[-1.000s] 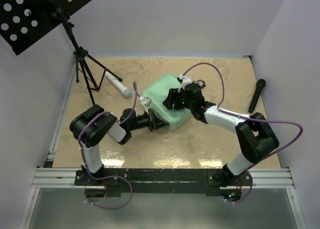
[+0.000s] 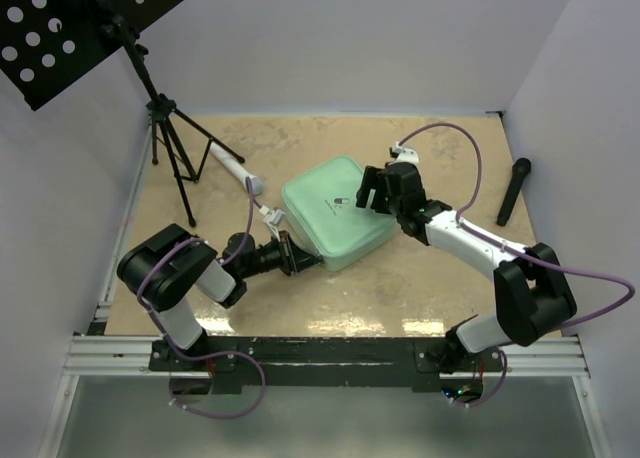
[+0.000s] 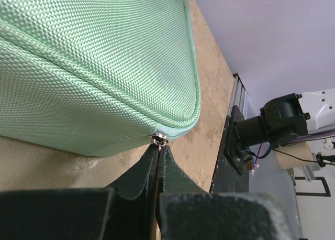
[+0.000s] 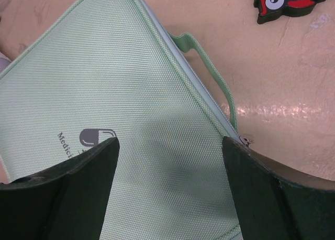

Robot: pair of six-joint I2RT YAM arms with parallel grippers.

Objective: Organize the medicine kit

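Observation:
The closed green medicine bag lies at the middle of the table, its pill print facing up. At its near corner, my left gripper is shut on a small metal zipper pull, just below the pale end of the seam. Above the lid on the bag's right side is my right gripper, open, with its fingers wide apart and nothing between them. A green strap loop stands out from the bag's edge, and a small metal piece shows beside the right finger.
A red and black cartoon-faced object lies beyond the bag. One microphone is at the table's right edge; a white one lies left of the bag by a black stand. Bare table stretches in front.
The left gripper has shifted left and toward the front, still on the pull; the bag's near corner moved with it. My open right gripper travelled right across the lid, bringing the strap into view.

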